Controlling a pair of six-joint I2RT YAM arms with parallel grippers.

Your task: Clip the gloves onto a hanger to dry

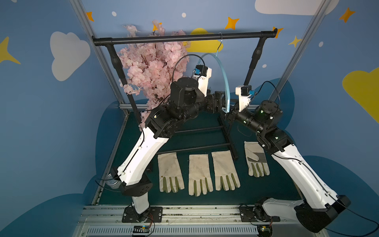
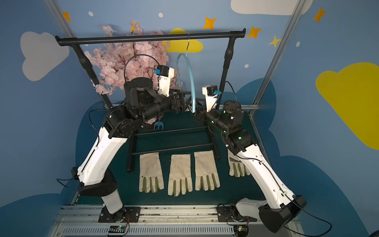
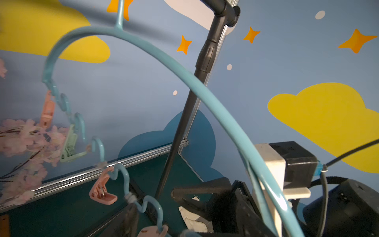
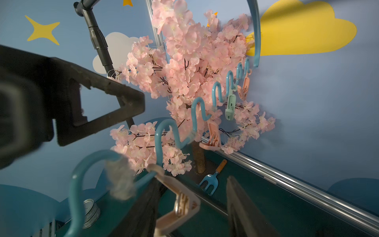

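Note:
A light-blue hanger [image 1: 226, 81] hangs from the rack's bar, its near end between the two grippers. Pink and green clips hang from its wavy lower bar, with a green clip [image 4: 231, 106] and a pink clip [image 4: 187, 197] in the right wrist view. My left gripper has its fingers apart around the hanger's near part; a pink clip [image 3: 153, 231] shows low between them. In the right wrist view, my right gripper also has parted fingers, the near pink clip showing low between them. Gloves [image 1: 170, 172] lie flat on the table.
The black rack [image 1: 165, 38] spans the back, with pink blossoms [image 1: 154, 63] at its left. A blue toy fork [image 4: 210, 181] lies near the blossoms' trunk. A tin [image 4: 90, 213] stands at the left. Both arms are close together at the hanger.

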